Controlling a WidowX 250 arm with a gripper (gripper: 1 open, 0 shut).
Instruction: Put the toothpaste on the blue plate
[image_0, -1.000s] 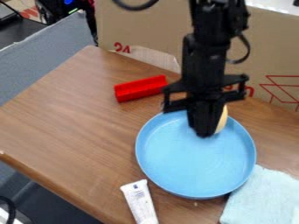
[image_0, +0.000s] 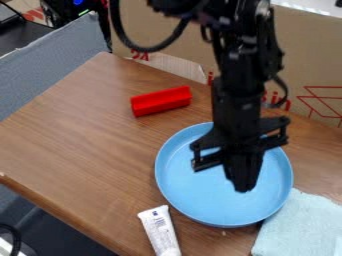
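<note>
The white toothpaste tube (image_0: 159, 232) lies on the wooden table at the near edge, just left of the plate, its lower end cut off by the bottom of the view. Beside it is the round blue plate (image_0: 187, 190), with its near half bare. My black gripper (image_0: 243, 186) points down over the plate, to the right and behind the tube and clearly apart from it. Its fingers come together at a narrow tip with nothing visible between them. The arm hides part of the plate's far side.
A red block-like object (image_0: 160, 100) lies behind the plate to the left. A pale folded cloth (image_0: 301, 225) sits at the near right, against the plate's edge. Cardboard (image_0: 174, 42) stands along the back. The left half of the table is free.
My gripper has shifted lower and nearer over the plate. The pale yellow object behind it no longer shows. Tube, plate and red object are unmoved.
</note>
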